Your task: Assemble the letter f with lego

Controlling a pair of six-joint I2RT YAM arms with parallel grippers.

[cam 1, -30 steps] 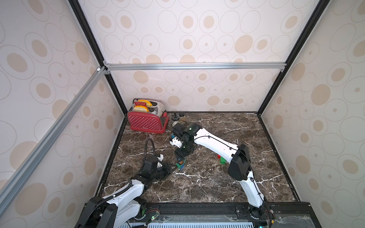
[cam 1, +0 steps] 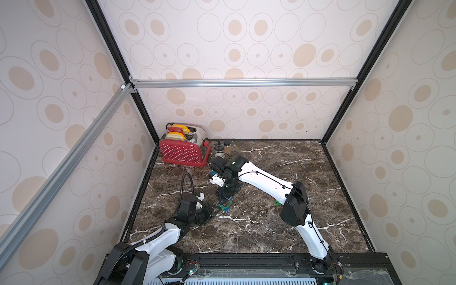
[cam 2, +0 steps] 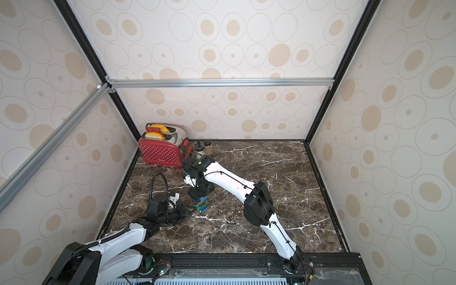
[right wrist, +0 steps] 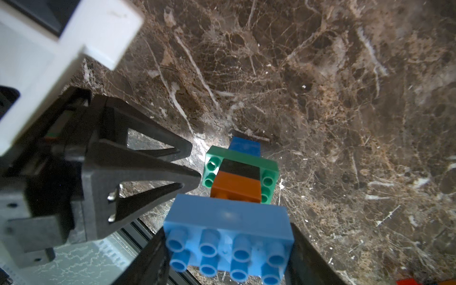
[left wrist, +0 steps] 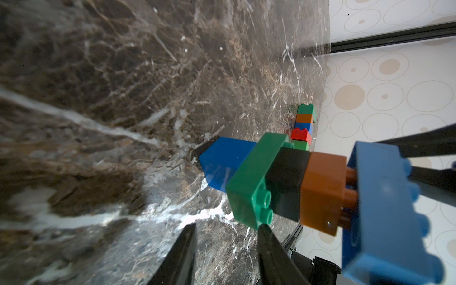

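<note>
A stack of green (left wrist: 249, 180), black, orange (left wrist: 323, 190) and light-blue bricks, with a darker blue brick (left wrist: 223, 161), is between my grippers. My right gripper (cam 2: 199, 194) is shut on the light-blue brick (right wrist: 228, 218), held over the orange one. My left gripper is beside the stack's green end; marble shows between its fingertips in the left wrist view, and whether it grips anything is unclear. The stack's underside is hidden.
A row of coloured bricks (left wrist: 304, 125) lies farther off, mostly behind the right arm from above. A red toaster (cam 1: 182, 152) and jars (cam 2: 199, 147) stand at back left. The table's right side is largely clear.
The right arm and gripper have shifted slightly left in the top left view, covering more of the bricks behind the arm. The left arm looks still.
</note>
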